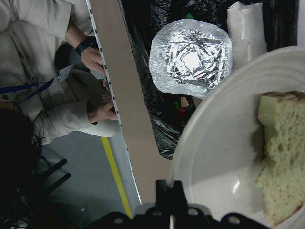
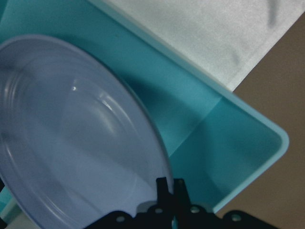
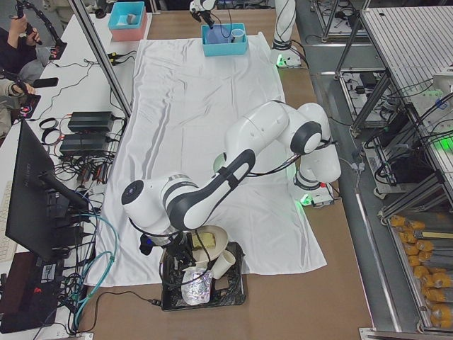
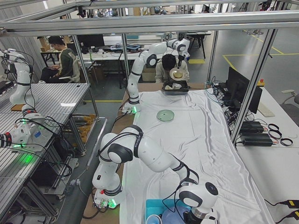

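Observation:
My left gripper is shut on the rim of a white bowl holding a slice of cake, held over a black bag-lined bin. In that bin lie a foil container and a white cup. At the far end, my right gripper is shut on the rim of a blue plate in a turquoise tub. A green plate lies on the white cloth.
The white cloth is mostly clear. A person sits just beyond the bin's edge. Monitors and cabling line one side, a metal frame the other.

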